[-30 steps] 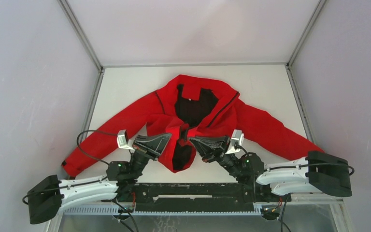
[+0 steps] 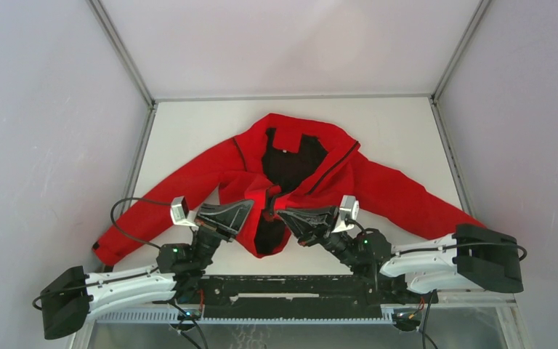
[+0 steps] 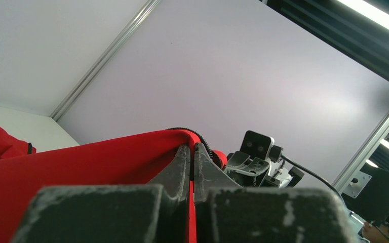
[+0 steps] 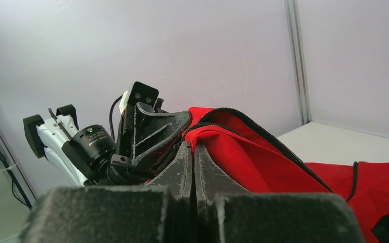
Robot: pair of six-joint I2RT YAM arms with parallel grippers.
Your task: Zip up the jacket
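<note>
A red jacket (image 2: 211, 171) with a dark lining lies spread on the white table, its front open and both sleeves stretched outward. My left gripper is shut on the red cloth at one front edge, which is lifted off the table. Opposite it, my right gripper is shut on the other front edge, beside a black zipper strip (image 4: 263, 131). From above, the two grippers face each other a short way apart at the jacket's lower front. The slider and the zipper's bottom ends cannot be made out.
White walls enclose the table (image 2: 392, 120) at the back and sides. Bare tabletop shows behind the jacket's shoulders. In the right wrist view the left arm (image 4: 93, 147) stands close by.
Both grippers have shifted slightly to the left, the right one more, so the gap between them is a little narrower. The lifted front edges moved with them.
</note>
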